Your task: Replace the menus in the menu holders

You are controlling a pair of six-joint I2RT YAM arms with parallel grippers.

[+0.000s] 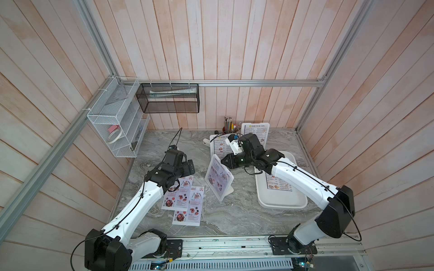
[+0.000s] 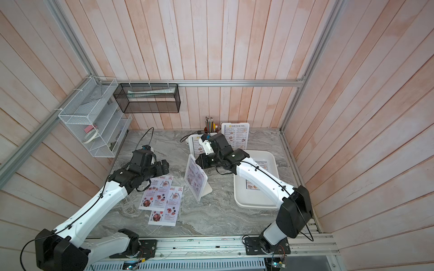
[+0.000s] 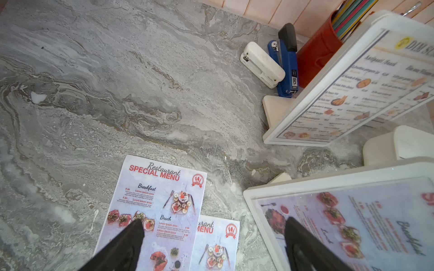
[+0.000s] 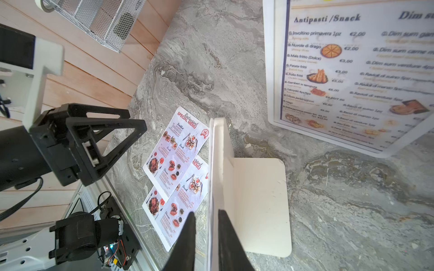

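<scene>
A menu holder [image 1: 218, 179] with a Restaurant Special Menu faces left at mid-table, on a cream base [image 4: 257, 203]. My right gripper is at its edge, its blurred fingertips either side of or against that edge; exact contact is unclear. Two loose Special Menu sheets [image 3: 144, 203] lie overlapping at left. Above them my left gripper stands open, empty. Two Dim Sum menu holders [image 2: 234, 134] stand upright at the back, the nearer one [image 4: 343, 67] partly behind the right arm in the top views.
A white tray [image 1: 282, 198] holding a menu sheet is at right. A red pen cup [image 3: 316, 54] and two staplers [image 3: 262, 63] are at the back. Wire shelves [image 1: 117, 126] hang left, a black mesh basket [image 1: 167, 103] at back. The front-middle table is clear.
</scene>
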